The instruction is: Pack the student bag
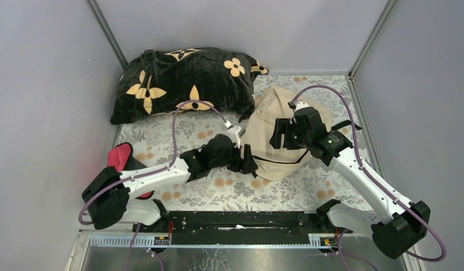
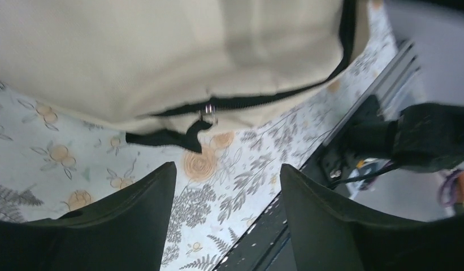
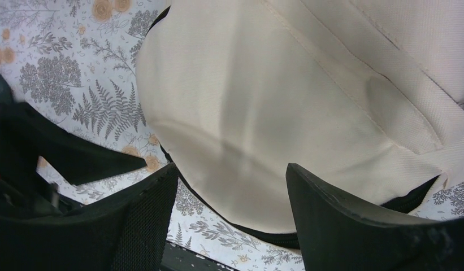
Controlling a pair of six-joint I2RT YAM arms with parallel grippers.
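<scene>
A cream fabric bag lies on the patterned mat, with a dark zipper along its front edge. The zipper's pull shows in the left wrist view above the open fingers of my left gripper, which stands over the bag's lower left end in the top view. My right gripper is open over the middle of the bag, with cream fabric below it and nothing held.
A black plush pillow with tan flowers lies along the back left. A red and black item lies at the left edge, partly behind the left arm. Bare mat shows left of the bag.
</scene>
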